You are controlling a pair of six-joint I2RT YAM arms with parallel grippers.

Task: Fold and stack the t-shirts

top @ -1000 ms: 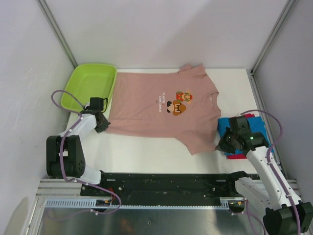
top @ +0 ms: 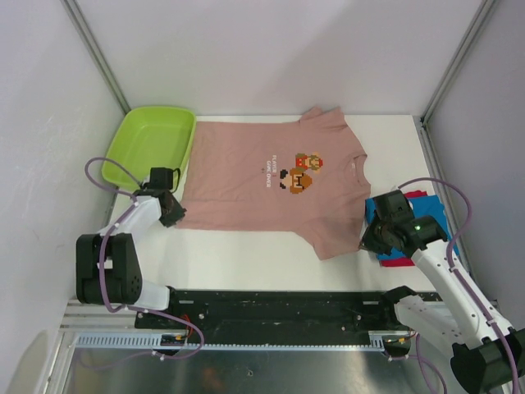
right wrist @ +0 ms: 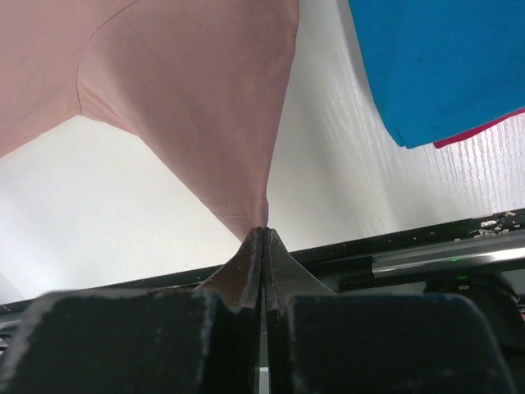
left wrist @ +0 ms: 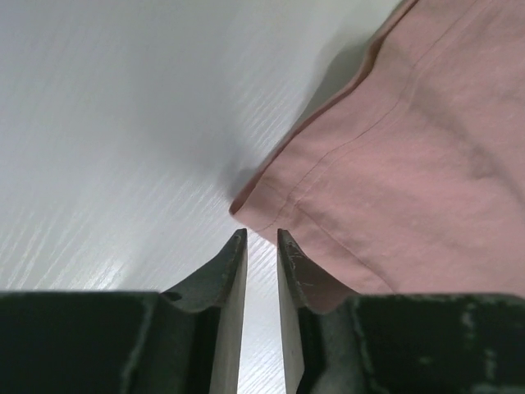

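A pink t shirt (top: 238,176) with a pixel-style print lies spread over the middle of the white table. At its lower left corner, my left gripper (top: 179,218) is partly open; in the left wrist view the hem corner (left wrist: 271,205) rests just beyond the tips, and the gap between its fingers looks empty. Over on the right, my right gripper is shut on the tip of the sleeve (right wrist: 221,148), whose cloth narrows to its fingertips. A blue folded shirt (right wrist: 443,66) lies beside that sleeve.
An empty green bin (top: 148,139) stands at the back left, close behind my left gripper. Beneath the blue shirt, red cloth (top: 397,262) sticks out; the right arm covers part of this pile. Bare table (top: 246,263) stretches along the front.
The right gripper has shifted slightly left onto the sleeve tip over the last second. My left arm has moved only a little, and the pink shirt lies much as before.
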